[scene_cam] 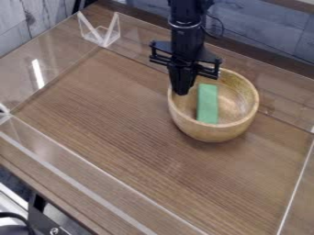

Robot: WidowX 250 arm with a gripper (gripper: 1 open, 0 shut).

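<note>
My black gripper (pixel 185 73) hangs from the top centre over the left rim of a yellow-tan bowl (pixel 233 128), its fingertips low near that rim. It looks shut, and nothing clearly shows between its fingers. A green oblong object (pixel 208 104) lies inside the bowl.
The wooden table (pixel 98 138) is clear to the left and in front. A clear plastic piece (pixel 95 30) stands at the back left edge. A white piece (pixel 4 110) is at the left edge. Dark cables show at the lower left corner.
</note>
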